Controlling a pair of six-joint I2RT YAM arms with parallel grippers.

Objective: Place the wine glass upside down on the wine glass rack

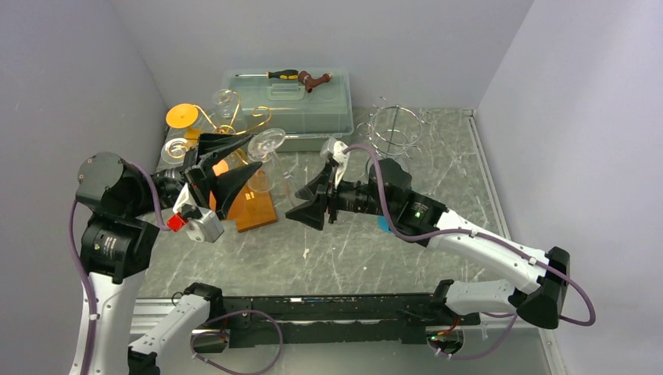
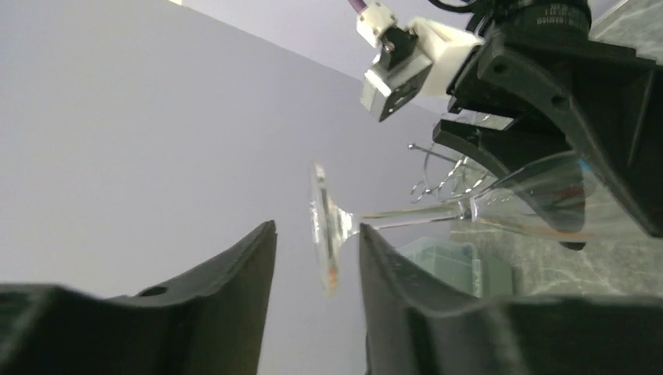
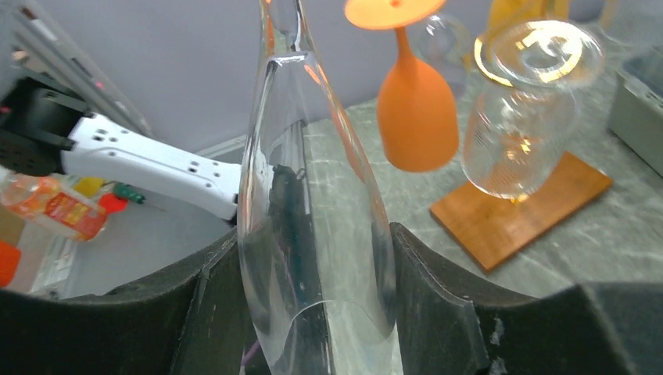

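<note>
The clear wine glass (image 1: 267, 142) hangs tilted between the two arms, its foot up toward the left gripper. My right gripper (image 1: 299, 205) is shut on the bowl; in the right wrist view the bowl (image 3: 336, 203) fills the gap between its fingers. Around the foot, my left gripper (image 1: 255, 150) stands open. Its two fingers (image 2: 246, 289) sit apart in the left wrist view, with the foot (image 2: 320, 211) between their tips. The gold rack (image 1: 225, 134) at back left holds several upside-down glasses, partly hidden by the left arm.
An orange glass (image 3: 418, 125) and a clear glass (image 3: 516, 141) hang above the wooden base (image 3: 539, 207). Behind stands a green toolbox (image 1: 313, 117) with a screwdriver (image 1: 283, 74) on top. A silver wire rack (image 1: 395, 129) is at back right. The front counter is clear.
</note>
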